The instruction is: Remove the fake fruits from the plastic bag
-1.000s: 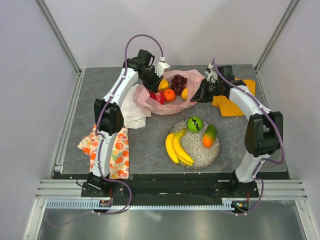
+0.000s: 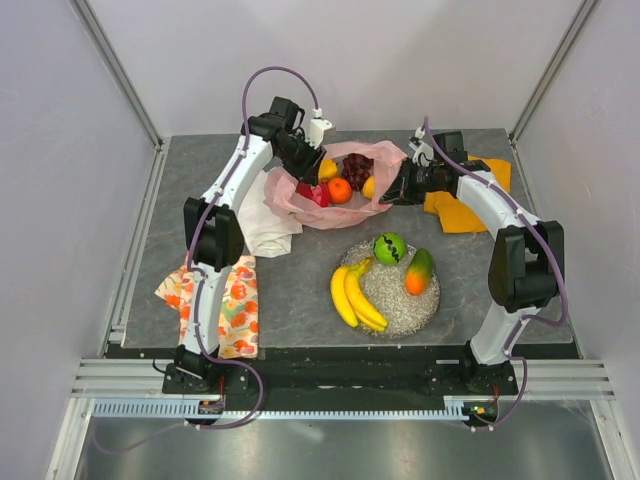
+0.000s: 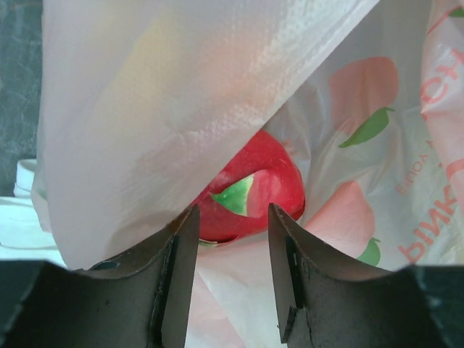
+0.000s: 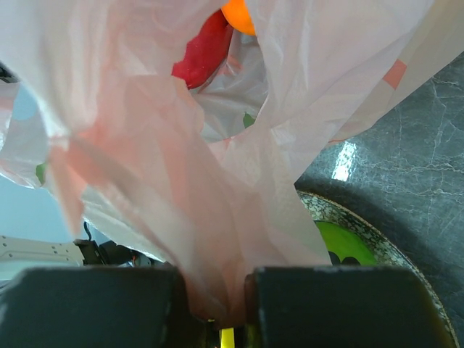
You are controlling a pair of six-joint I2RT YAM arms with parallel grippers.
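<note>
The pink-white plastic bag [image 2: 352, 215] lies spread with its mouth facing up. Inside it are a red fruit [image 2: 320, 194], an orange [image 2: 340, 190], dark grapes [image 2: 357, 170] and yellow fruit [image 2: 328, 170]. Over the bag's left side, my left gripper hangs open, and the red fruit [image 3: 268, 181] shows beyond its fingertips, partly covered by a fold of plastic. My right gripper is shut on the bag's gathered edge [image 4: 217, 268] at the right, holding that side up.
In front of the bag, a speckled round tray [image 2: 405, 312] carries bananas [image 2: 358, 297], a small watermelon [image 2: 389, 248] and a mango [image 2: 419, 272]. A white cloth [image 2: 264, 228], a floral cloth [image 2: 238, 310] and an orange cloth [image 2: 462, 215] lie around.
My left gripper has shifted slightly to the left over the bag. The right arm and the fruits on the tray look unmoved.
</note>
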